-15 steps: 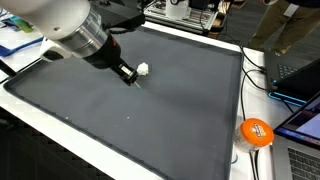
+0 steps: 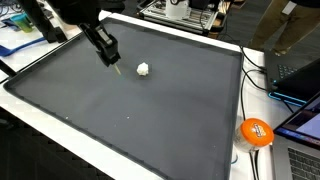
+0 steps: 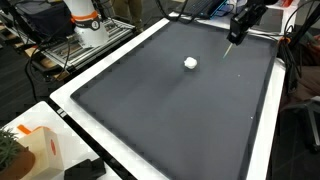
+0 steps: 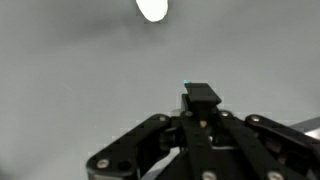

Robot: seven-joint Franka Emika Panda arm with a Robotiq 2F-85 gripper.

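My gripper [image 2: 109,58] hangs over the dark grey board [image 2: 170,115], on its left side in exterior view 1 and toward the far right corner in exterior view 2. The fingers are shut on a thin pale stick [image 3: 228,49] that points down. In the wrist view only a tiny bluish tip [image 4: 185,82] shows by the black fingers [image 4: 202,96]. A small white lump [image 3: 190,63] rests on the board, apart from the gripper; the wrist view has this white lump [image 4: 153,8] at its top edge.
An orange-lidded container [image 2: 254,133] stands off the board's right side, near a laptop [image 2: 296,85] and dark cables. Most of the board is bare. A metal rack [image 2: 180,14] lies beyond the far edge.
In exterior view 1 the arm has moved up and to the left, carrying the thin stick away from the white lump. The white lump has stayed where it was.
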